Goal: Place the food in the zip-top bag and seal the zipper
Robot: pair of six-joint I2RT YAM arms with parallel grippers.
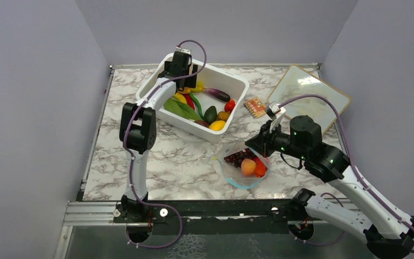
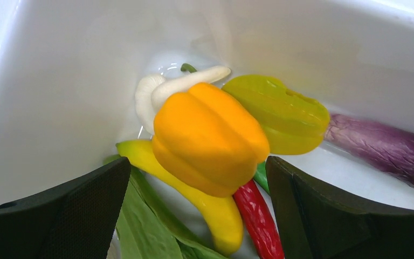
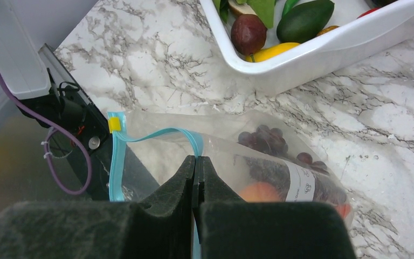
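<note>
My open left gripper is down in the white bin (image 1: 232, 81), its fingers either side of an orange bell pepper (image 2: 210, 135). Around it lie a yellow-green pepper (image 2: 275, 108), a banana (image 2: 221, 221), a red chili (image 2: 256, 221), leafy greens and an eggplant (image 2: 366, 140). My right gripper is shut at the zipper edge of the clear bag (image 3: 226, 124), pinching its blue strip. The bag holds grapes (image 1: 234, 159), a peach (image 1: 248, 168) and red items; its yellow slider (image 3: 114, 124) is at the left end.
An orange notepad (image 1: 255, 108) lies right of the bin, with a gold-edged board (image 1: 302, 91) at the back right. Bare marble (image 1: 183, 167) is free front left of the bag.
</note>
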